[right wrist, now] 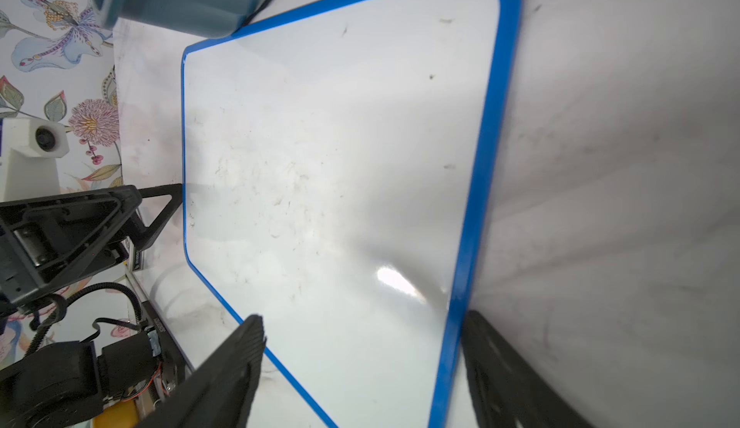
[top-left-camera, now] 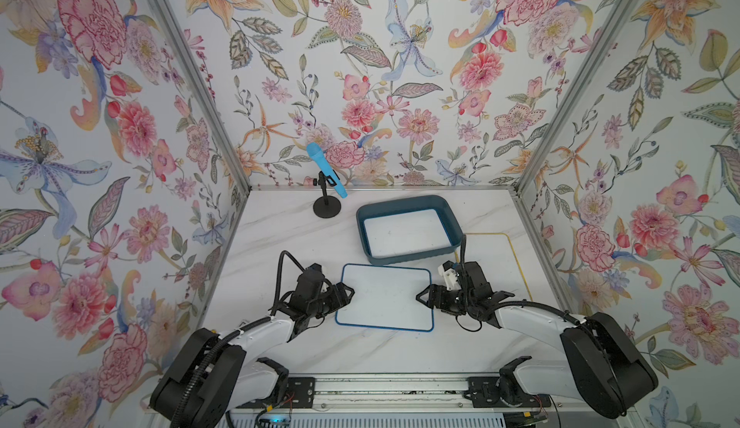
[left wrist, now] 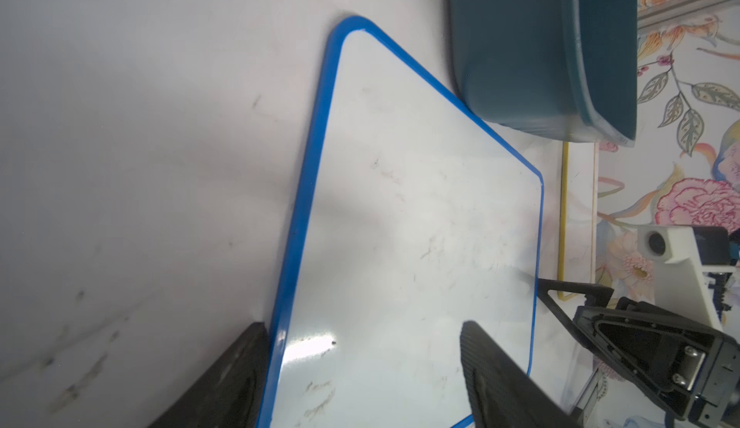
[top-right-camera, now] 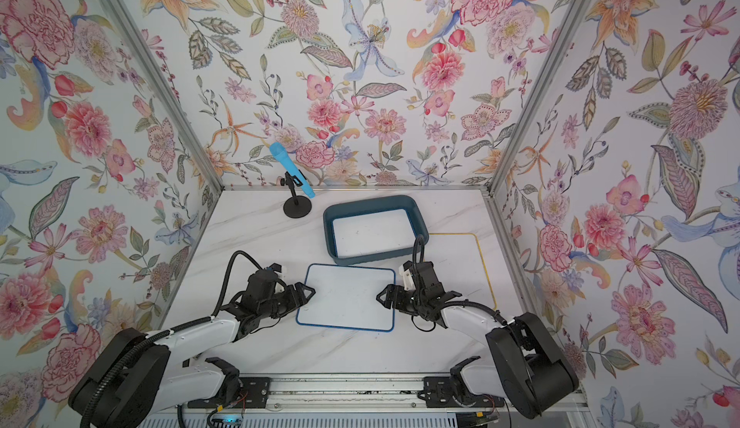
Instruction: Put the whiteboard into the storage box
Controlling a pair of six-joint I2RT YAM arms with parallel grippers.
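The blue-rimmed whiteboard (top-left-camera: 384,297) lies flat on the table just in front of the dark teal storage box (top-left-camera: 408,257). My left gripper (top-left-camera: 343,294) is at the board's left edge, fingers part open, one close beside the blue rim in the left wrist view. My right gripper (top-left-camera: 428,296) is at the board's right edge, also part open, with a finger at the rim in the right wrist view. Whether either pinches the board's edge is unclear. The box has another whiteboard lying inside.
A blue microphone (top-left-camera: 323,162) on a black stand is at the back left. A yellow-outlined area (top-left-camera: 525,281) lies on the right of the table, next to the box. The table's left side is clear.
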